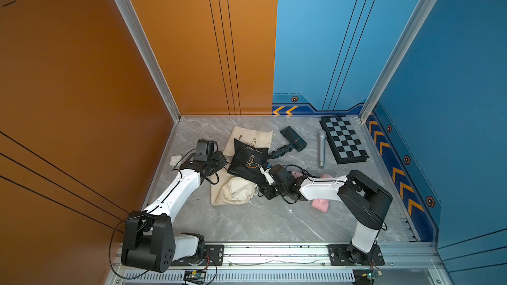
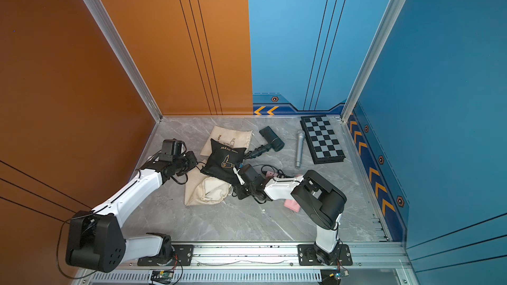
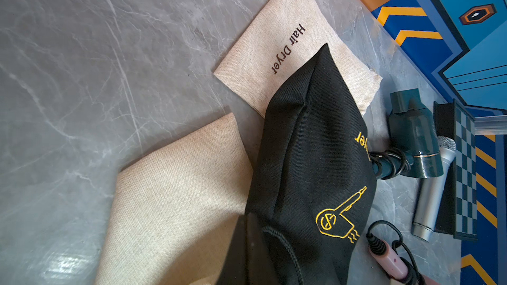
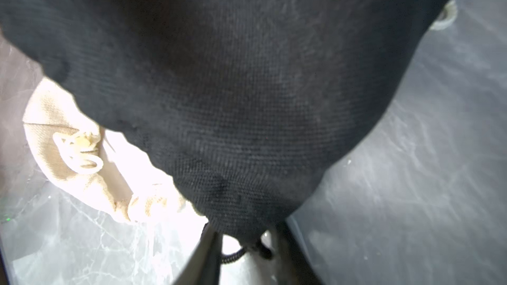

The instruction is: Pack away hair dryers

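A black Hair Dryer drawstring bag (image 1: 247, 159) lies over beige bags, one flat behind (image 1: 252, 133) and one crumpled in front (image 1: 237, 191). My left gripper is shut at the black bag's left, by its cord. My right gripper is at the black bag's lower right corner, fingers part open around cloth and cord; whether they grip is unclear. A dark green hair dryer (image 1: 294, 138) with coiled cable lies behind right; a pink hair dryer (image 1: 320, 204) is partly hidden under my right arm.
A silver microphone (image 1: 321, 147) and a checkered board (image 1: 343, 139) lie at the right. A small white object lies by the left edge. The front and back left of the table are mostly bare.
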